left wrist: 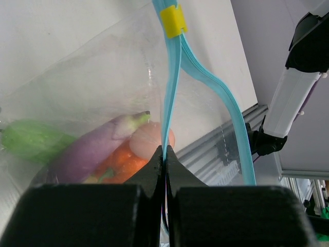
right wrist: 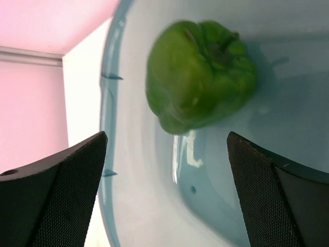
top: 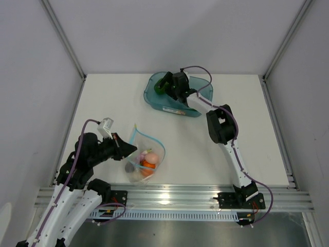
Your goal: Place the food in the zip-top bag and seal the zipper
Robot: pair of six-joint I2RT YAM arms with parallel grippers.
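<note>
A green bell pepper [right wrist: 198,77] lies in the blue bin [top: 169,105] at the back of the table. Over the bin, my right gripper stands open with nothing between its fingers; the pepper is just beyond the fingertips. In the top view that gripper partly covers the pepper [top: 159,87]. At front left, the clear zip top bag [top: 138,167] gapes open, its blue zip edge [left wrist: 172,77] pinched in my shut left gripper. Inside the bag show an eggplant [left wrist: 92,146], an orange vegetable [left wrist: 123,162], a pinkish round item [left wrist: 146,141] and a green vegetable [left wrist: 36,140].
A yellow slider [left wrist: 173,20] sits on the zip strip. Bare white table [top: 226,164] lies between the bag and the right arm. The bin's raised wall surrounds the pepper.
</note>
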